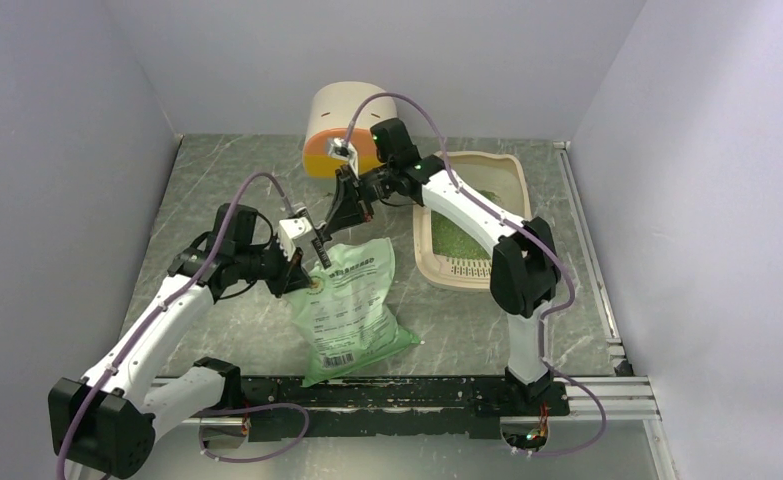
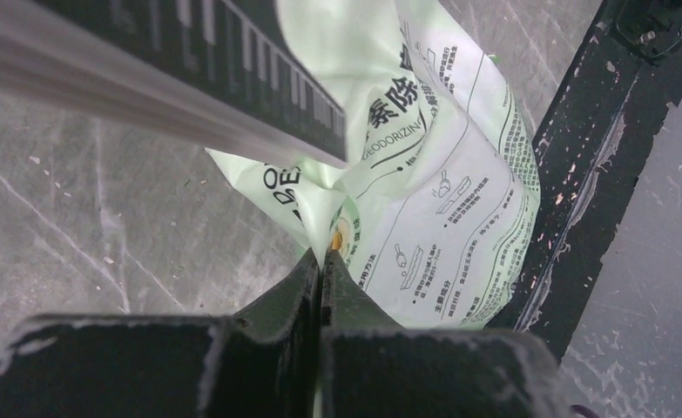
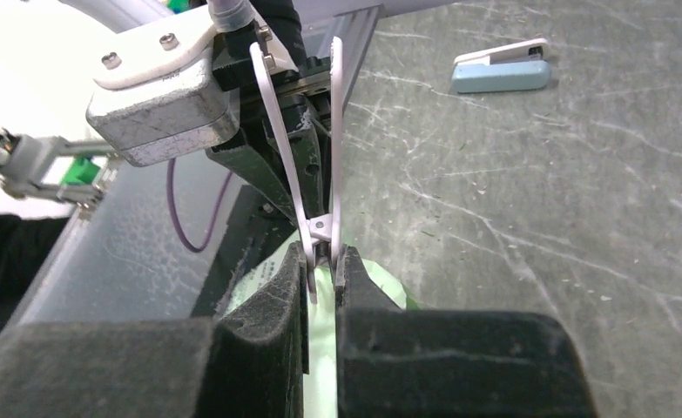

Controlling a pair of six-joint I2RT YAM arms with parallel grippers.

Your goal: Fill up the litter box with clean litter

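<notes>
A pale green litter bag (image 1: pixel 352 310) lies at the front middle, printed side up. My left gripper is shut on its gathered upper corner. Above that, my right gripper is shut on a slim pale tool with two long arms, which reaches toward the left gripper and shows as a blurred bar in the left wrist view. The tool's exact kind I cannot tell. The litter box (image 1: pixel 422 240), a cream tray with green litter inside, stands at the right, partly under my right arm.
A cream and orange container (image 1: pixel 332 105) stands at the back middle. A small blue and white stapler-like object (image 3: pixel 500 77) lies on the floor in the right wrist view. Clear floor shows at the left; grey walls enclose the area.
</notes>
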